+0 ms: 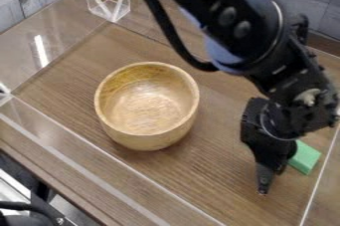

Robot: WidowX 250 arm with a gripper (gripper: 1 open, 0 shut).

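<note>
My gripper is low over the right part of the wooden table, its fingertips shut with nothing visible between them. A green block lies just behind and to the right of the fingers, partly hidden by them. A wooden bowl stands to the left of the gripper, apart from it.
A clear plastic object sits at the back left. The left and front parts of the table are otherwise bare. A back wall runs along the top right, and black cables lie beyond the lower left edge.
</note>
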